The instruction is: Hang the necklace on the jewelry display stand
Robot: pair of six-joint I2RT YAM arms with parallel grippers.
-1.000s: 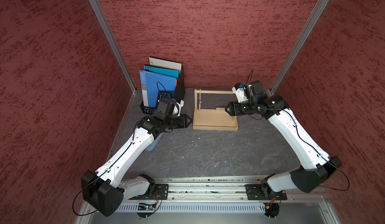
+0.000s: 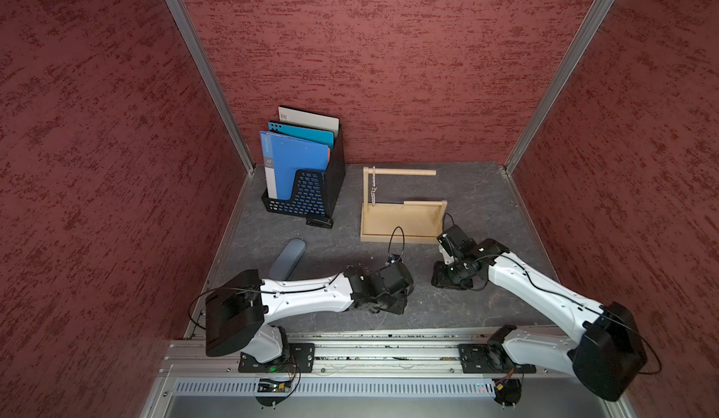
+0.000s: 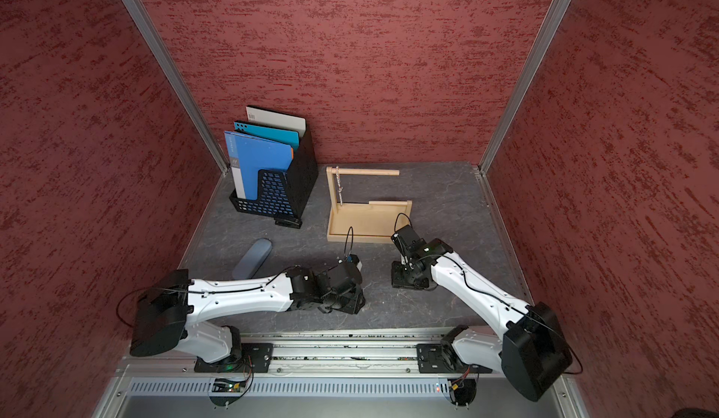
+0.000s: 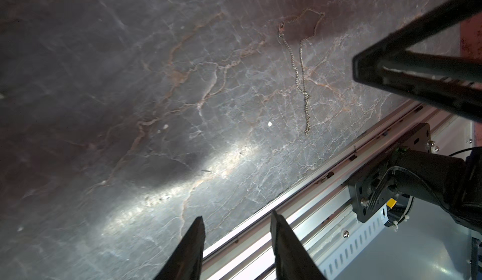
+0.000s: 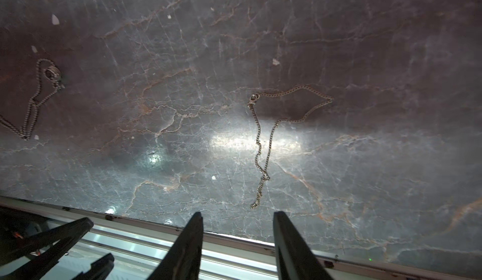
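The wooden display stand (image 2: 400, 223) stands at the middle back, with a silvery chain (image 2: 373, 185) hanging from its upper bar. Two necklaces lie on the grey table in the right wrist view: one necklace (image 5: 265, 176) central, another necklace (image 5: 33, 104) at left. The left wrist view shows a necklace (image 4: 306, 99) right of centre. Both grippers are low over the table in front of the stand: my left gripper and my right gripper are open, with nothing between their fingers.
A black file holder (image 2: 322, 193) with folders stands at back left. A grey elongated object (image 2: 288, 257) lies in front of it. The table right of the stand is clear. A metal rail (image 2: 385, 343) runs along the front edge.
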